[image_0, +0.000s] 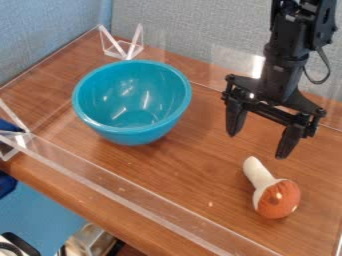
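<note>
My black gripper (261, 137) hangs open over the right part of the wooden table, its fingers apart with nothing between them. Below it lies a toy mushroom (274, 195) on its side, orange cap toward the front right, white stem pointing up and left toward the gripper. A turquoise bowl (131, 100) stands left of the gripper.
The wooden table (174, 190) is clear between bowl and mushroom. Clear plastic edging runs along its sides, with white brackets (120, 45) at the back left. A grey wall is behind; blue and dark items lie off the left edge.
</note>
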